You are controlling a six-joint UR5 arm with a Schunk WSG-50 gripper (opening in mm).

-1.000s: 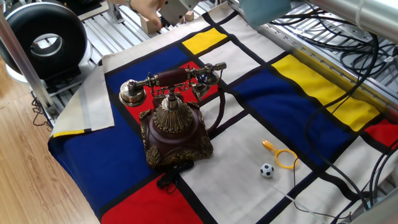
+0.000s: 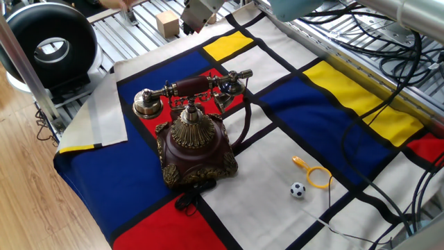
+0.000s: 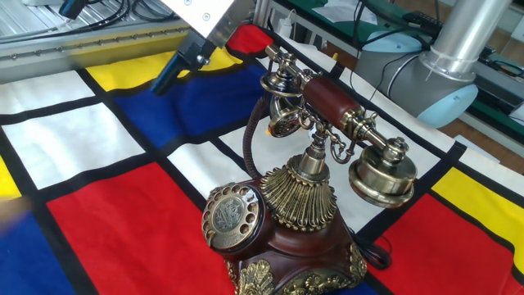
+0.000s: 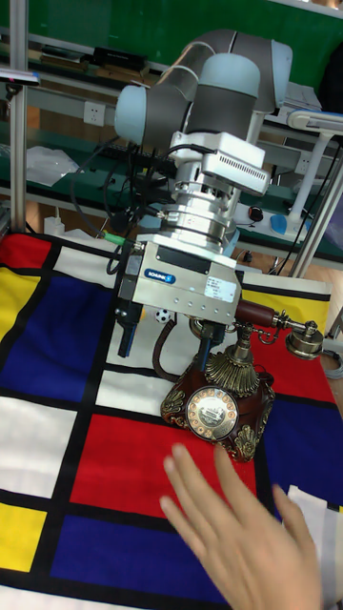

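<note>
In exterior view 3 my gripper [image 4: 163, 360] is open, its two dark fingers well apart above the cloth, with nothing seen between them. One dark finger [image 3: 182, 65] shows at the top of exterior view 2. The grey gripper body is cut off at the top edge of exterior view 1. An antique dark red and brass telephone [image 2: 194, 142] stands upright on the patterned cloth, handset on its cradle. A small football [image 2: 297, 190] lies beside a yellow ring with a handle [image 2: 318, 176]. A pale wooden block [image 2: 167, 23] rests on the slatted metal surface beyond the cloth.
A person's hand [image 4: 233, 523] reaches in at the front. Black cables [image 2: 388, 104] hang over the cloth's right side. A black ring-shaped object [image 2: 52, 48] stands at the far left. Bare cloth [image 3: 123, 213] lies left of the telephone in exterior view 2.
The person's hand has drawn away toward the upper left, leaving the wooden block in plain view. The telephone, football and yellow ring have stayed put.
</note>
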